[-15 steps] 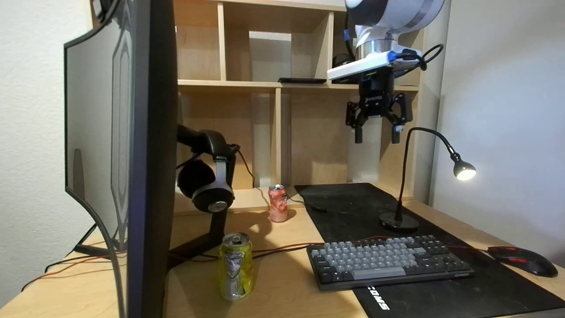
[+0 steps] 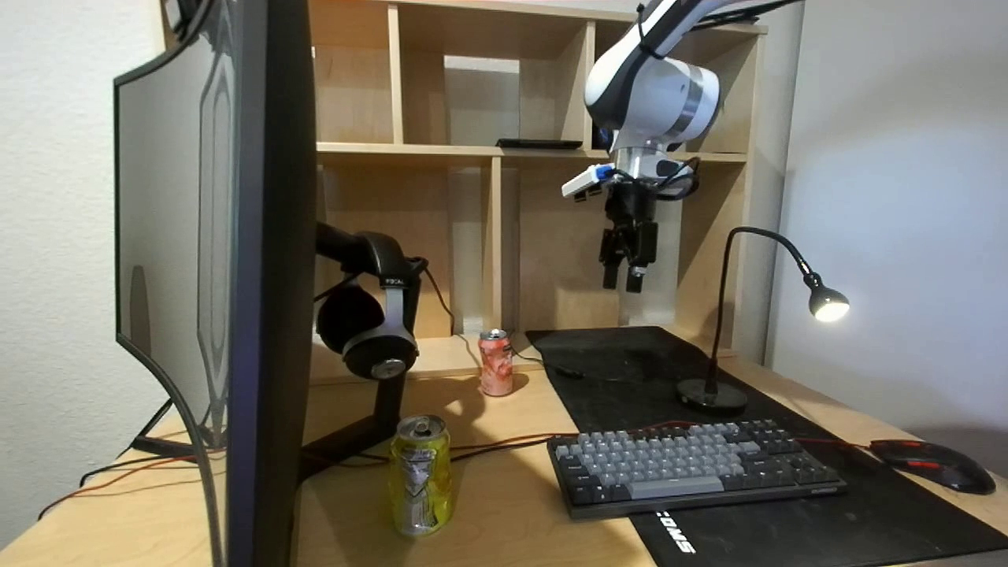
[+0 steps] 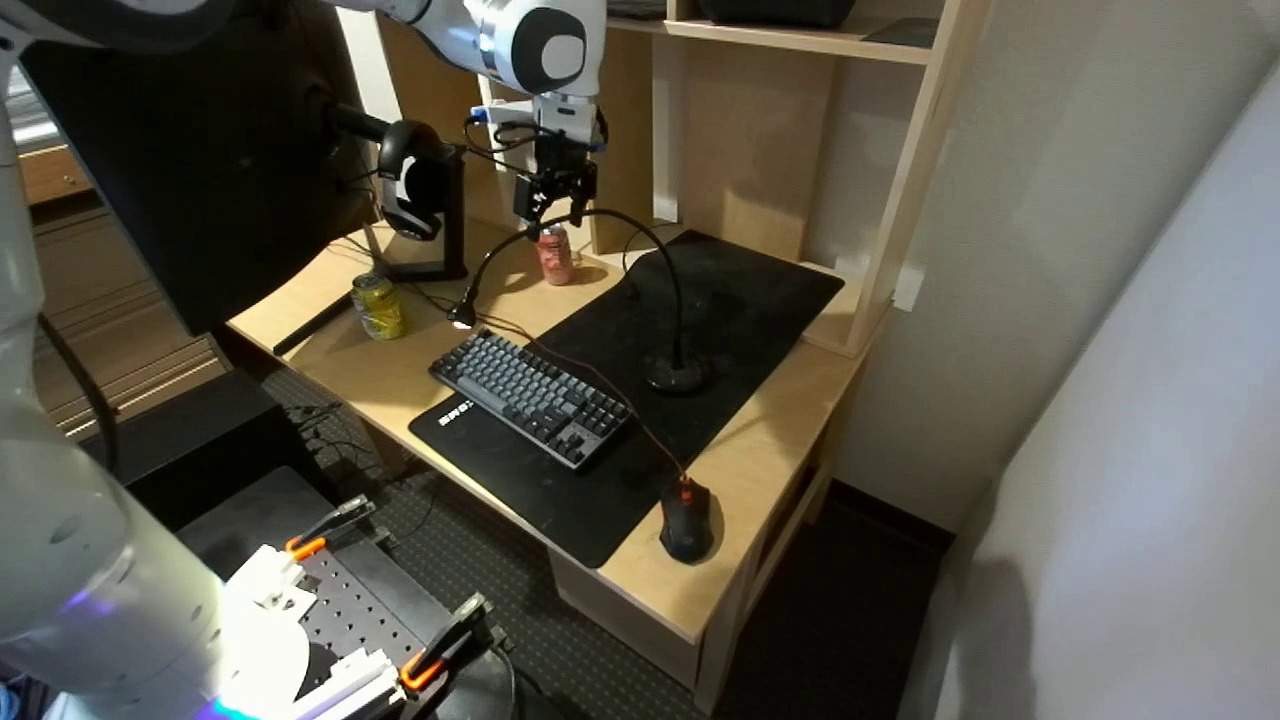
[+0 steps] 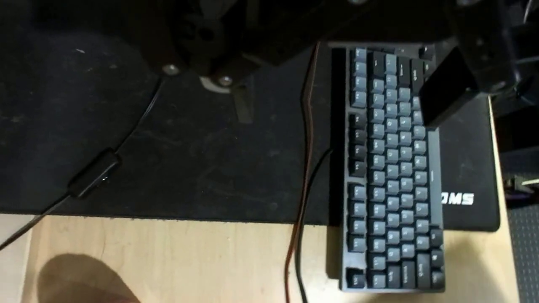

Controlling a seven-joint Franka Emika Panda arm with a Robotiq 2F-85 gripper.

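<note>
High above the desk, in front of the shelf, hangs my gripper (image 2: 624, 280), open and with nothing between its fingers. A pink can (image 2: 496, 364) stands upright at the back of the desk, lower and to the left of it in exterior view 1. Nearer the front, a yellow can (image 2: 421, 476) stands beside the monitor. The grey and black keyboard (image 4: 392, 171) lies partly on the black desk mat (image 4: 202, 166). In the wrist view the fingers are dark and far apart, over the mat and the keyboard; neither can shows clearly there.
A gooseneck lamp (image 3: 677, 371) arches up from the mat near the gripper. The monitor (image 2: 269, 283), headphones (image 2: 379, 351) on their stand and the shelf (image 2: 416, 150) border the left and back. A mouse (image 3: 686, 523) lies near the right edge. Cables cross the desk.
The arm has shifted left and away toward the shelf in exterior view 1, and the gripper has turned, so its fingers look closer together from that side. Cans, keyboard and lamp have stayed put.
</note>
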